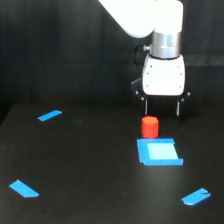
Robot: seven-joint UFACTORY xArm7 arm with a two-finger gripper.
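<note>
A red block stands on the dark table, just behind a white square with a blue taped border. My gripper hangs from the white arm, its two dark fingers spread wide and pointing down. It is above and slightly to the right of the block, apparently behind it. Nothing shows between the fingers, so the gripper is open. The exact gap in depth between the gripper and the block cannot be told from this view.
Strips of blue tape lie on the table: one at the back left, one at the front left and one at the front right. The left and middle of the table are otherwise bare. A dark curtain hangs behind.
</note>
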